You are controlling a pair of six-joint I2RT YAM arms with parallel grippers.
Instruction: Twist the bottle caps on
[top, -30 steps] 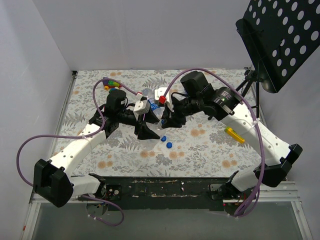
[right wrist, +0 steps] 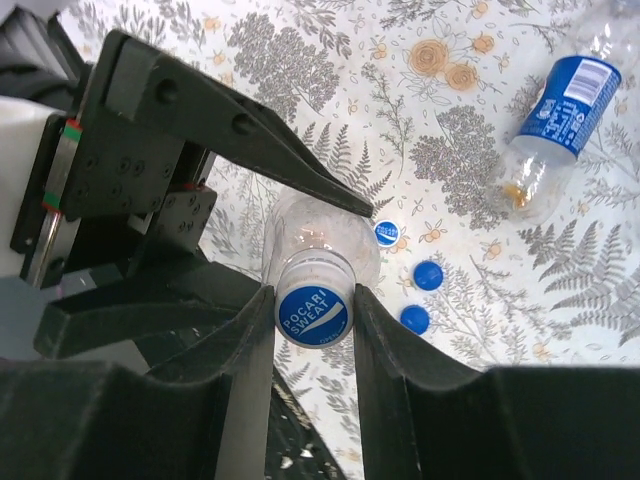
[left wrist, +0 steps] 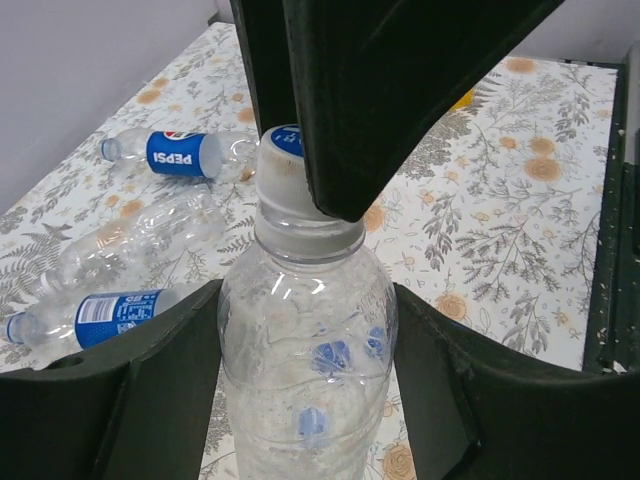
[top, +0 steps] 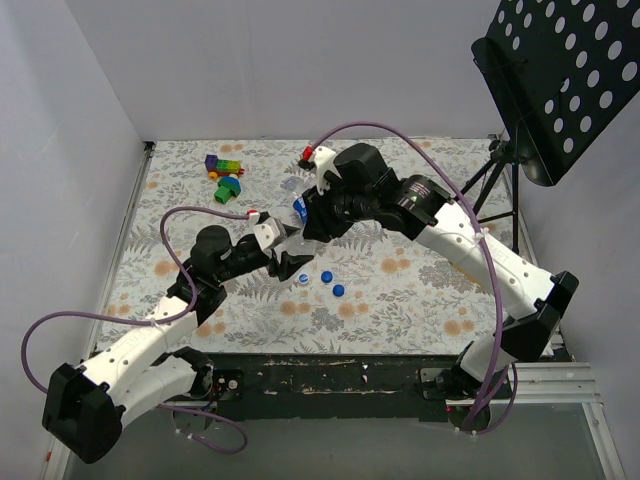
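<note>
A clear, empty bottle (left wrist: 308, 390) stands upright, its body squeezed between the fingers of my left gripper. On its neck sits a white-sided cap with a blue top (right wrist: 314, 315), lettered POCARI SWEAT. The tips of my right gripper are shut on this cap from both sides. Whether its thread is fully engaged cannot be seen. Three loose caps lie on the table: a blue one with a white mark (right wrist: 387, 233) and two plain blue ones, one (right wrist: 428, 275) beside the other (right wrist: 414, 319).
Behind the held bottle, a Pepsi bottle (left wrist: 180, 152), an unlabelled clear bottle (left wrist: 140, 240) and a blue-labelled bottle (left wrist: 118, 315) lie on their sides. Coloured toy blocks (top: 225, 180) sit at the back left. A black perforated stand (top: 560, 80) rises at the right. The front right is clear.
Both grippers have shifted left together with the bottle between them. The white-marked cap has come into sight, and the right arm now covers the yellow object at the right.
</note>
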